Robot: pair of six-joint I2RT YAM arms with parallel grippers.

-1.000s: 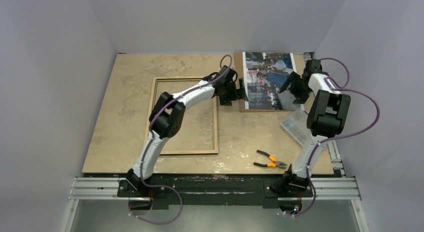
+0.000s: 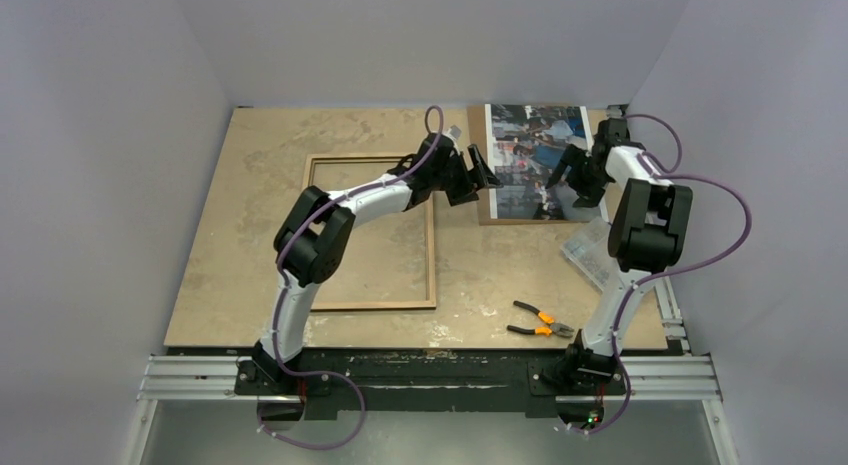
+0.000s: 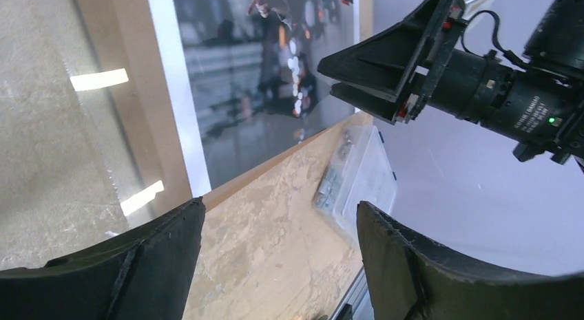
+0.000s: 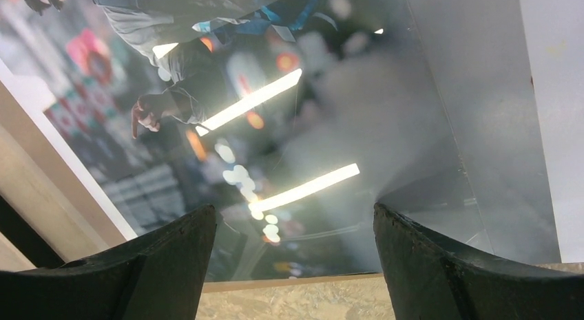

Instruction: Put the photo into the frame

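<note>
The photo (image 2: pixel 530 155) lies on a brown board (image 2: pixel 480 125) at the back right, with a white strip along its side. The empty wooden frame (image 2: pixel 431 265) lies flat at centre left. My left gripper is over the board's near-left edge, fingers apart with nothing between them; in the top view it is beside the photo's left edge. My right gripper hovers low over the photo's right part, open and empty, its fingers seen against the glossy, reflecting sheet.
A clear plastic case (image 2: pixel 590 253) lies right of the board's near edge, partly under the right arm. Pliers (image 2: pixel 540 325) lie at the near right. The table is otherwise bare on the left and between board and pliers.
My left arm has shifted slightly, its gripper staying beside the photo's left edge. My right gripper has moved slightly left over the photo.
</note>
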